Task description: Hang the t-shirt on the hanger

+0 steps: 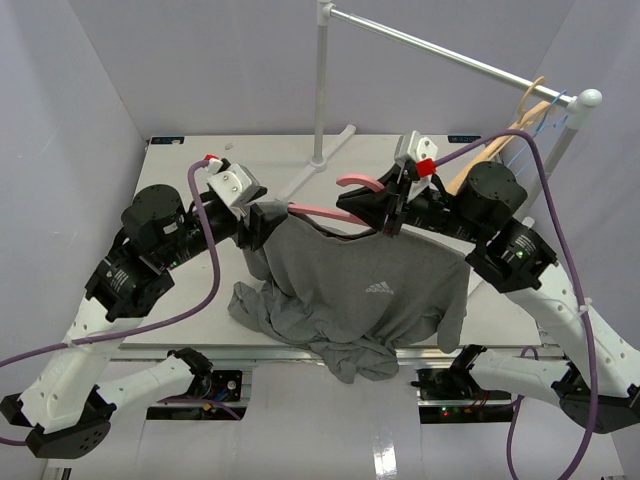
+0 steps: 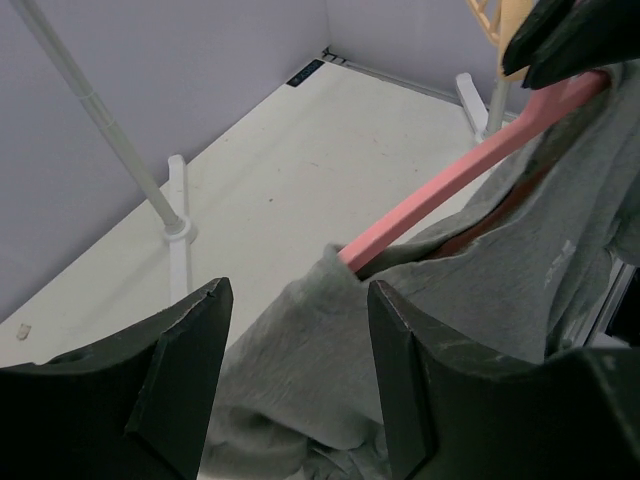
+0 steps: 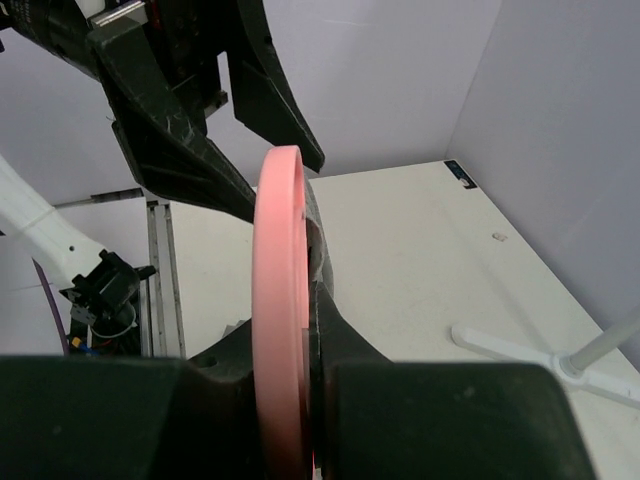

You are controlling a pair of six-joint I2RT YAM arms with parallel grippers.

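The grey t-shirt (image 1: 360, 290) with a white logo hangs and lies bunched over the table's front. A pink hanger (image 2: 440, 190) runs into its collar, the near end at a raised fold of cloth (image 2: 300, 310). My right gripper (image 1: 380, 210) is shut on the hanger, whose curved pink part (image 3: 280, 230) fills the middle of the right wrist view. My left gripper (image 1: 265, 220) is at the shirt's left shoulder; in the left wrist view its fingers stand apart around the hanger's end and cloth, with no clear grip.
A white rack (image 1: 450, 55) stands behind, with wooden and blue hangers (image 1: 530, 120) at its right end. The back left of the white table (image 1: 210, 160) is clear.
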